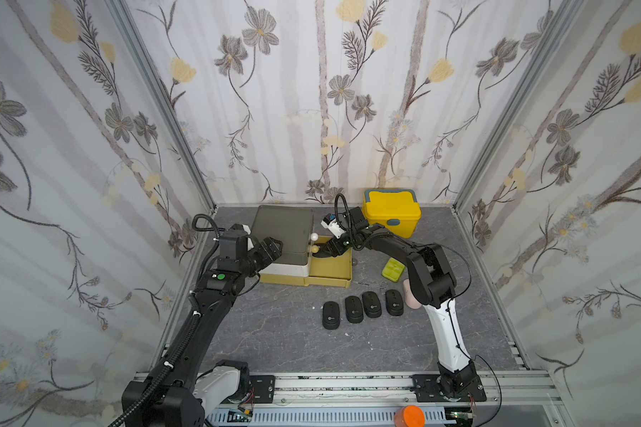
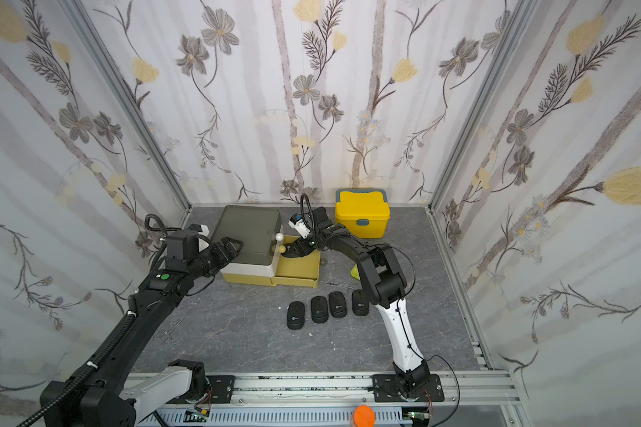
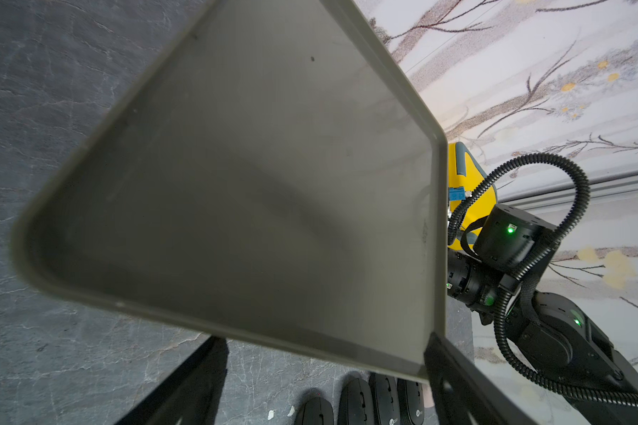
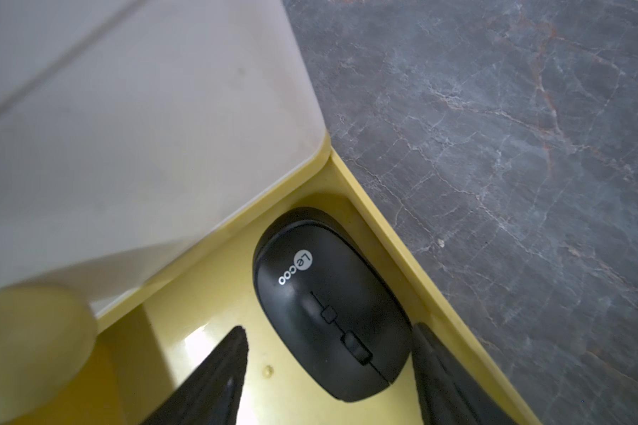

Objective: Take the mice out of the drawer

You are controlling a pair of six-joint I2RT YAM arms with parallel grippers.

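Observation:
A black mouse (image 4: 326, 297) lies in the yellow drawer (image 4: 184, 311), in the corner against the cabinet's front. Over it in the right wrist view is my right gripper, its fingers apart, one on each side of the mouse's front half. The right fingertip is at the mouse's edge; whether it touches I cannot tell. My left gripper hovers by the grey cabinet top (image 3: 297, 177), fingers spread and nothing between them. Several more black mice (image 1: 371, 304) stand in a row on the table before the drawer.
A yellow box (image 1: 391, 213) stands at the back right. A green block (image 1: 393, 269) and a pink object (image 1: 411, 294) lie near the right arm. Round knobs (image 1: 314, 237) jut over the drawer. The table is bare in front of the row of black mice.

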